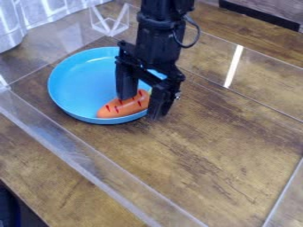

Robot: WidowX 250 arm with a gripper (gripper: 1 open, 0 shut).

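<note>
My black gripper [147, 89] reaches down from the top over the right part of a blue plate [73, 82], its fingers open and low around an orange toy carrot [117, 109]. The carrot lies on the plate, its front part visible with dark marks; its other end is mostly hidden behind the fingers. Whether the fingers touch it is unclear.
The wooden table [213, 168] is clear to the right and in front. White or clear material stands at the top left, and clear strips run along the left side.
</note>
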